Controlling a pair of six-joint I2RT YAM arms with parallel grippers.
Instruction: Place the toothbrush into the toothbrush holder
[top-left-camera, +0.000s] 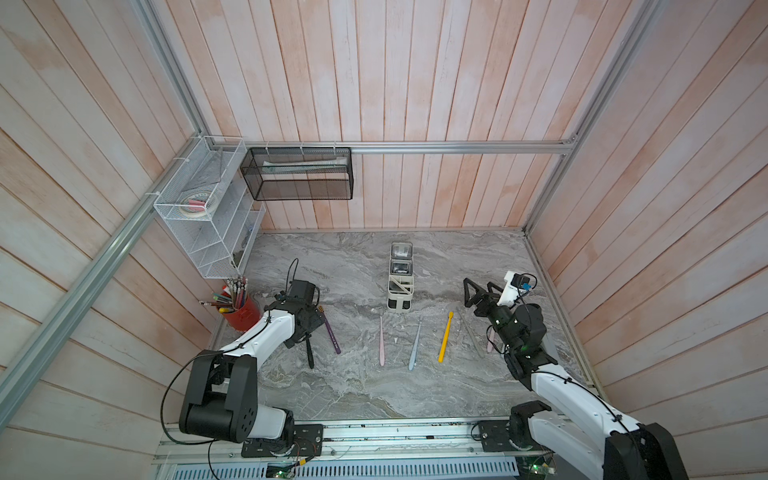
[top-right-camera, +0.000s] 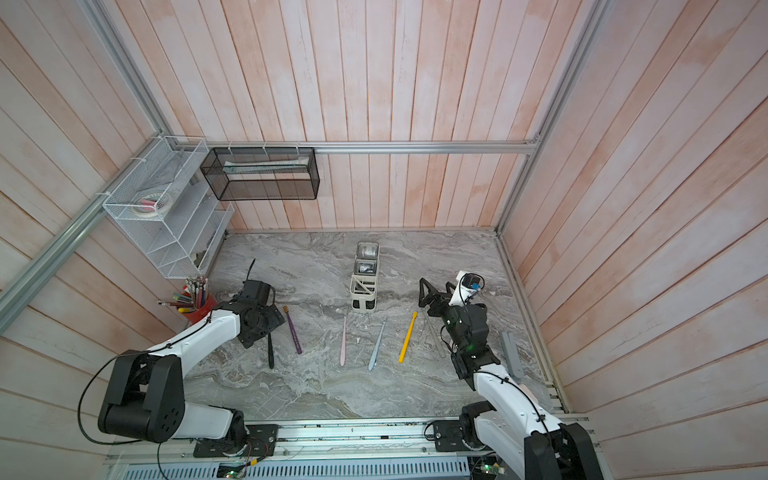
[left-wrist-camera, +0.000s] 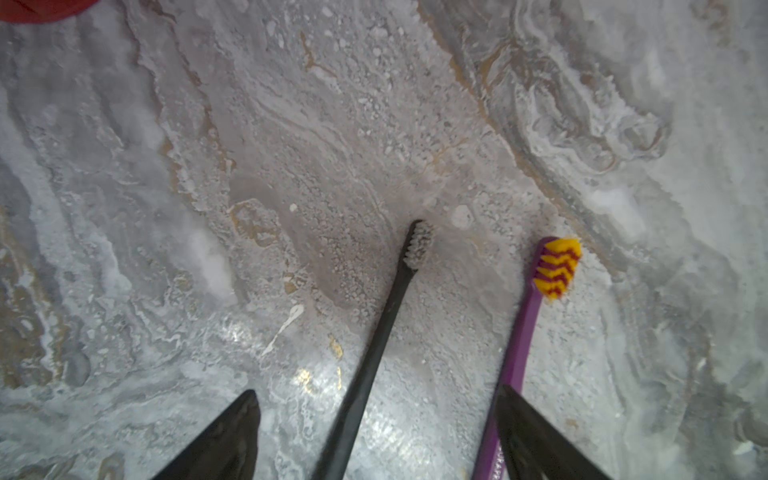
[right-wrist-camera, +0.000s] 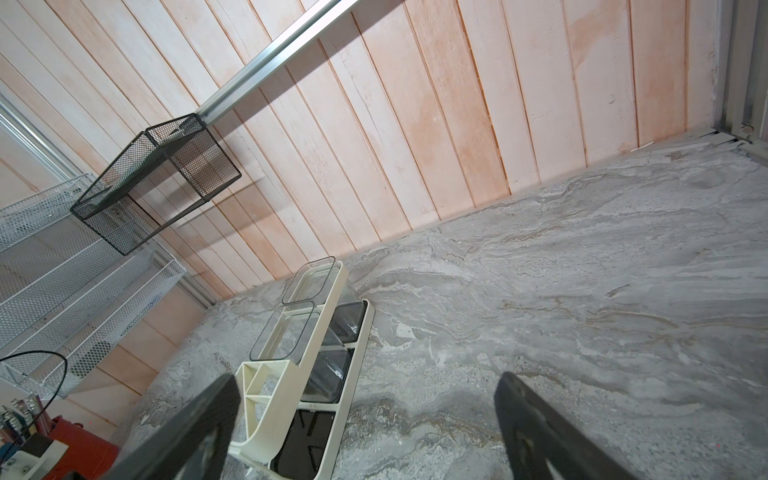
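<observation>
My left gripper hangs open over a black toothbrush (left-wrist-camera: 372, 352) and a purple one (left-wrist-camera: 521, 336), both lying on the marble worktop at left. Pink (top-left-camera: 381, 342), blue (top-left-camera: 415, 348) and yellow (top-left-camera: 445, 338) toothbrushes lie further right. The cream toothbrush holder (top-left-camera: 400, 292) with clear cups stands in the middle; the right wrist view shows its divided front. My right gripper is raised right of it, open and empty.
A red cup (top-left-camera: 240, 318) of pens stands at left, beneath white wire shelves (top-left-camera: 192, 236). A black mesh basket (top-left-camera: 296, 188) hangs on the back rail. The worktop's back right is clear.
</observation>
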